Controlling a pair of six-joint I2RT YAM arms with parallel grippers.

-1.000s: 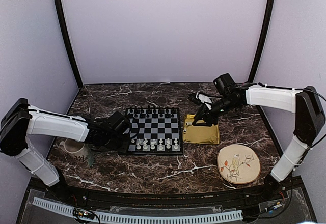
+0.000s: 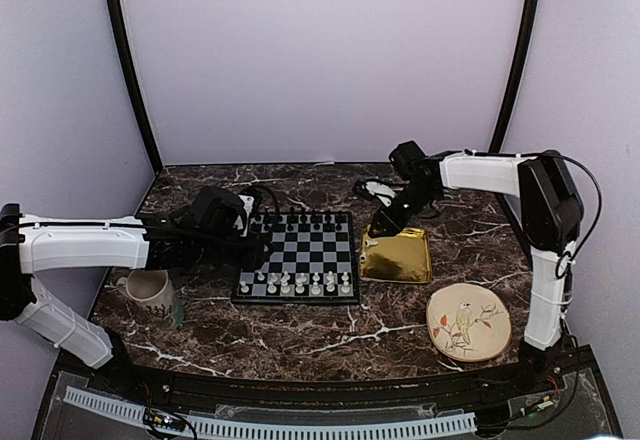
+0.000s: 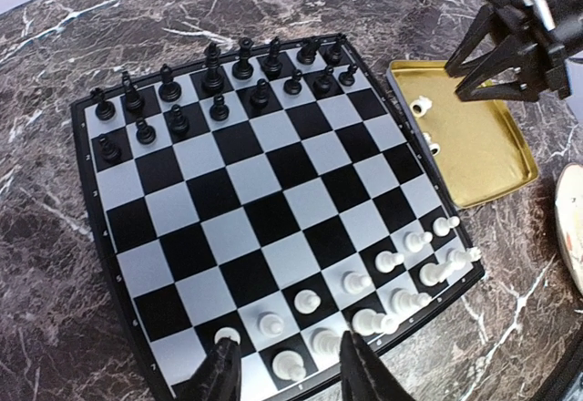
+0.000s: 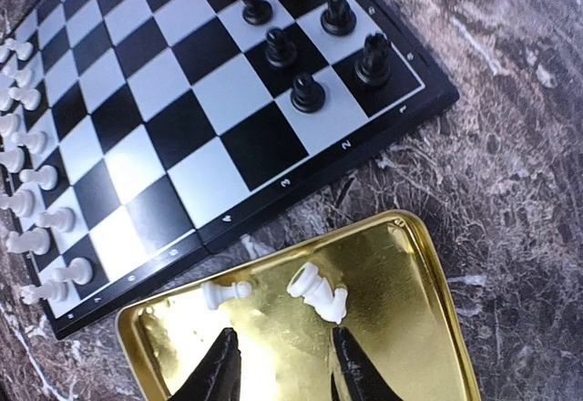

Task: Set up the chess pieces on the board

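Observation:
On the chessboard (image 3: 276, 220), black pieces (image 3: 212, 73) stand in two rows along the far side. White pieces (image 3: 374, 321) stand in two rows along the near side. Two more white pieces lie in the gold tray, a small one (image 4: 226, 293) and a larger one (image 4: 317, 293). My left gripper is open and empty, above the board's left side. Over the tray's far left part hangs my right gripper, open, with nothing between its fingers; both lying pieces show just beyond its fingertips in the right wrist view.
The gold tray (image 2: 400, 265) sits right beside the board. A mug (image 2: 150, 295) stands at the left under the left arm, and a round disc with a bird design (image 2: 468, 322) lies at the front right. Bare marble table (image 2: 300, 335) lies in front of the board.
The left gripper has moved away from the board's near left corner, farther back. My right gripper has shifted left over the tray's far left part. The pieces in view look unmoved.

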